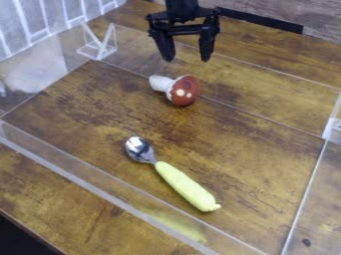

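My black gripper hangs at the top centre of the camera view, open, its two fingers apart with nothing visible between them. Below it, apart from it, a toy mushroom with a red spotted cap and white stem lies on its side on the wooden surface. Nearer the front, a spoon with a silver bowl and a long pale yellow-green handle lies diagonally.
Clear plastic walls edge the wooden work surface at left and right. A small clear plastic bracket stands at the back left. The right of the surface is clear.
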